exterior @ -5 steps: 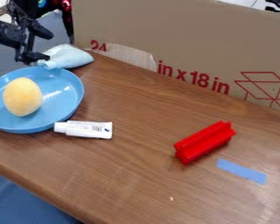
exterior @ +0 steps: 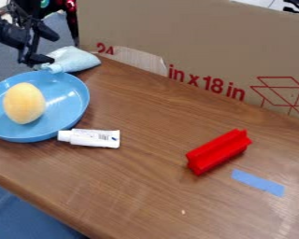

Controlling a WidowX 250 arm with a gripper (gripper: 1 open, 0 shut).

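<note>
The black arm with my gripper (exterior: pixel 35 52) reaches in at the top left, above and behind the blue plate (exterior: pixel 64 110), beside a pale blue cloth (exterior: pixel 75 59). It looks open, though its fingers are small and dark in this view. A yellow oval object (exterior: pixel 25 102) sits on the plate. A white tube (exterior: pixel 90 138) lies just right of the plate, on the wooden table (exterior: pixel 139 187). A red block-like object (exterior: pixel 217 151) lies on the right side of the table.
A cardboard box wall (exterior: pixel 202 47) runs along the back. A light blue tape strip (exterior: pixel 257 183) is on the table at the right. The middle and front of the table are clear.
My gripper has shifted very slightly at the top left. The objects on the table have not moved.
</note>
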